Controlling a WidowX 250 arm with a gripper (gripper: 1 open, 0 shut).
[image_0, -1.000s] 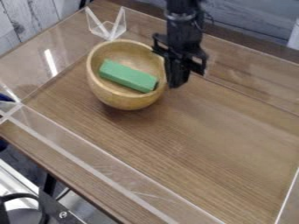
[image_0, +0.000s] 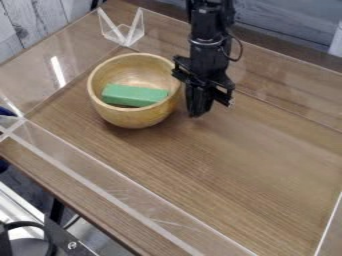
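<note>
My gripper (image_0: 201, 95) is a black arm reaching down from the top centre of the camera view, its tip low over the table at the right side of a tan bowl (image_0: 130, 118). It is shut, with nothing visible between its fingers. Inside the bowl lies a green block (image_0: 134, 95), lengthwise from left to right.
The wooden table (image_0: 234, 185) is clear in the front and right. A clear angular object (image_0: 120, 33) stands behind the bowl at the upper left. A clear strip runs along the left front, with black cables at the lower left corner.
The arm has come lower beside the bowl since a second ago. The bowl and green block have shifted slightly, the block now lying at a different angle.
</note>
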